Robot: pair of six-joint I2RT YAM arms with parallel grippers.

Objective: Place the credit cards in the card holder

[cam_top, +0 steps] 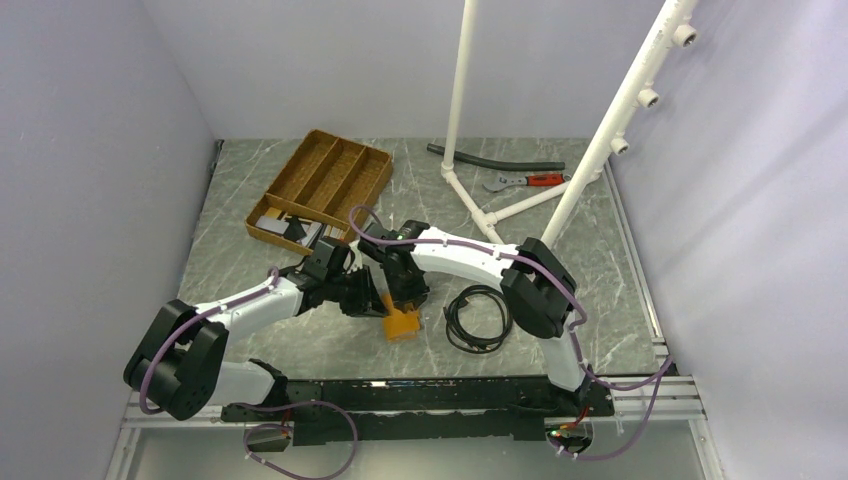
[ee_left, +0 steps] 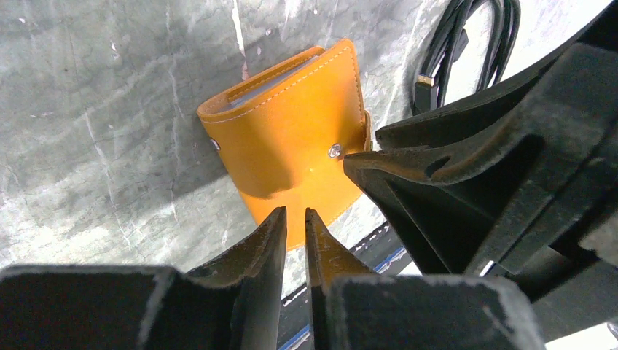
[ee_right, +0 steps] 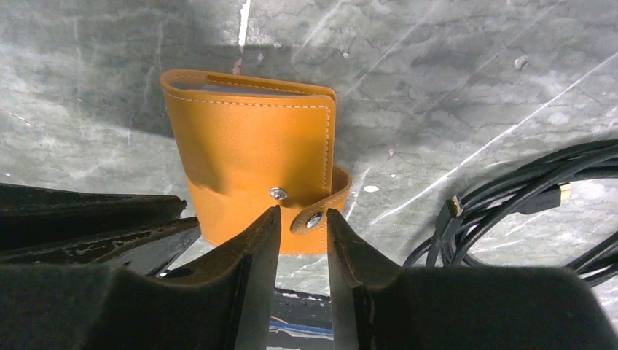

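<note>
An orange leather card holder point(ee_right: 248, 149) lies on the grey marble table, a pale grey edge point(ee_right: 240, 89) showing in its slot. Its small strap point(ee_right: 315, 219) with a metal snap curls over the lower right side, apart from the snap stud point(ee_right: 278, 193) on the front. My right gripper is part open above the strap end, which shows between its fingers. At the holder's lower left edge, my left gripper is nearly closed, with the holder's edge at its fingertips. From the top, both grippers partly cover the holder point(cam_top: 402, 325).
A brown compartment tray point(cam_top: 370, 190) stands at the back left, with cards and other small items point(cam_top: 290, 226) in its front part. A coiled black cable point(cam_top: 478, 320) lies right of the holder. Behind are a wrench point(cam_top: 525, 181) and white pipes point(cam_top: 468, 195).
</note>
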